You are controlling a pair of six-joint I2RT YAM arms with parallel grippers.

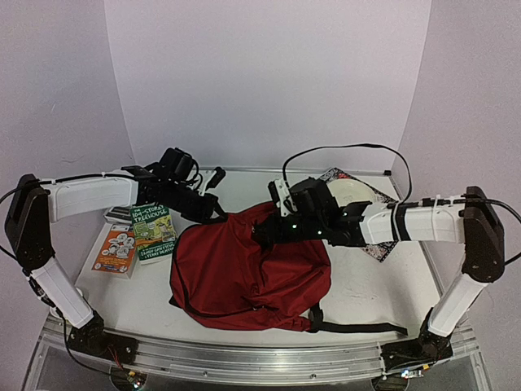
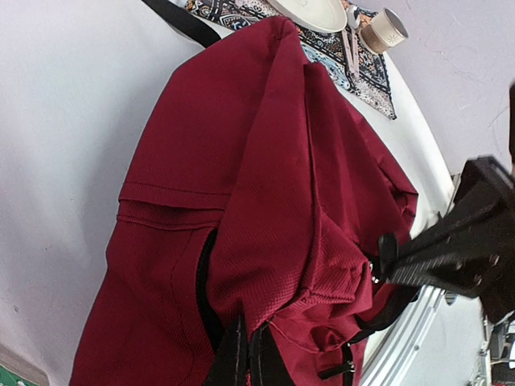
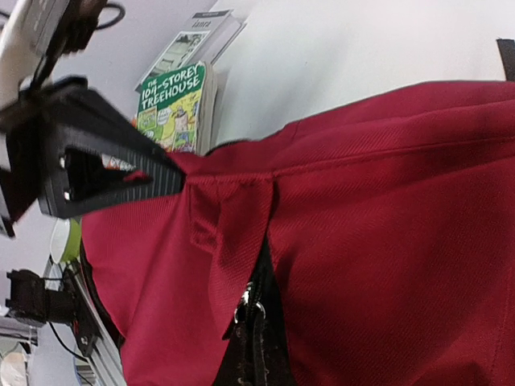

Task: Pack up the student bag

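The red bag (image 1: 216,277) lies in the middle of the table, its fabric bunched around a fold. My left gripper (image 1: 220,217) pinches the bag's far upper edge; in the right wrist view its fingertips (image 3: 165,186) meet on the red cloth. In the left wrist view the fabric runs up from the closed left fingers. My right gripper (image 1: 262,236) is at the upper middle of the bag. The right wrist view shows its fingers (image 3: 256,354) together at a silver zipper pull (image 3: 256,307), beside dark zipper tape.
The treehouse book (image 1: 153,232), an orange book (image 1: 116,251) and a grey book lie at the left. A patterned cloth (image 2: 374,84), a pale plate (image 1: 350,192) and a cup (image 2: 385,30) are at the right. A black strap (image 1: 358,327) trails along the front.
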